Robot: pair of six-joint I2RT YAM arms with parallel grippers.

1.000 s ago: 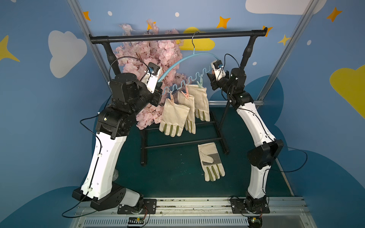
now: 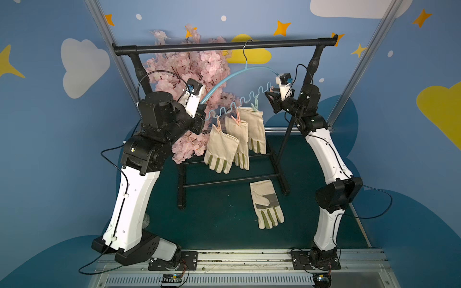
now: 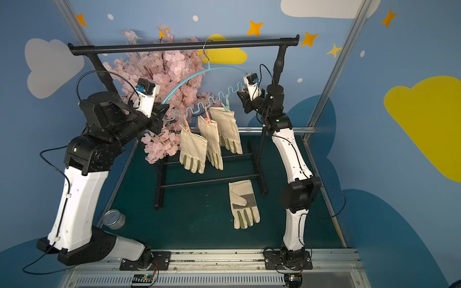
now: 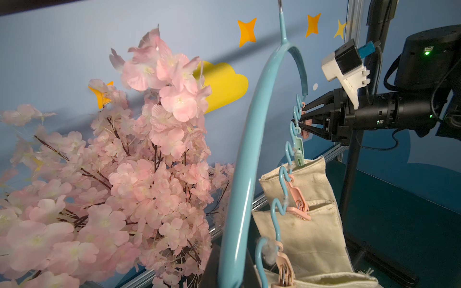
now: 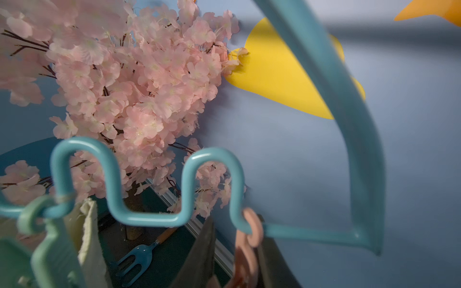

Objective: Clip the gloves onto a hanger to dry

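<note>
The light-blue hanger (image 2: 229, 77) hangs from the rack's rail. My left gripper (image 2: 205, 110) is shut on its left end, where the tube (image 4: 242, 192) runs down between the fingers. Three cream gloves hang from it by clips: a left glove (image 2: 221, 146), a middle glove (image 2: 240, 125) and a right glove (image 2: 253, 124), the last on a green clip (image 5: 53, 244). At the hanger's right end, a pink clip (image 5: 245, 256) is looped on the wavy bar. The part-open fingers (image 5: 199, 261) of my right gripper (image 2: 269, 93) stand around this clip, with a gap showing on one side.
One more glove (image 2: 267, 204) lies flat on the dark green floor in front of the rack. Pink blossoms (image 4: 144, 192) fill the space behind the hanger's left half. Below are the rack's lower bars (image 2: 230, 181); a can (image 3: 114, 219) stands at the left.
The right gripper has shifted slightly to the right, and the hanger has moved a little that way. The hung gloves have swung. My left arm holds its place.
</note>
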